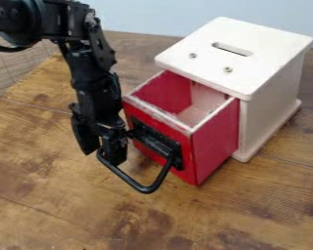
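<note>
A white wooden box (266, 112) with a slotted top stands at the right, its red drawer (214, 146) pulled out toward the front left. The drawer looks empty inside. Its black handle (149, 184) sticks out at the front. My black gripper (117, 142) is at the handle on the drawer's left front; whether its fingers are open or closed round the handle I cannot tell, as the dark parts merge.
The wooden table (55, 205) is clear in front and at the left. A light wall lies behind, with tiled floor at the upper left.
</note>
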